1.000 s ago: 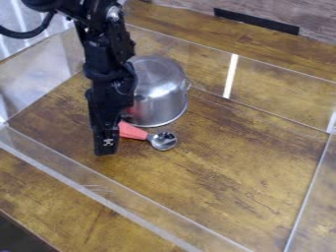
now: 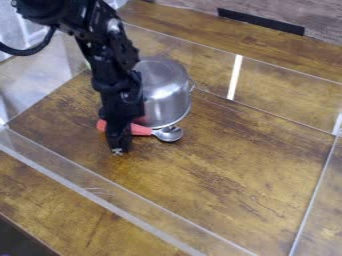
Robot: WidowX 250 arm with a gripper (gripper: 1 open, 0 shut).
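My black gripper (image 2: 118, 140) is low over the wooden surface, its tips at the red handle (image 2: 144, 130) of a spoon. The spoon's silver bowl (image 2: 170, 134) points right. A steel pot (image 2: 164, 90) stands just behind, partly hidden by the arm. Whether the fingers are open or shut does not show.
Bare wooden surface (image 2: 227, 170) lies to the right and front. Clear edges or panels run along the left and front, and a dark board (image 2: 254, 15) is at the back.
The gripper has moved slightly right since about a second ago. The red handle now shows left of the gripper's tips as well.
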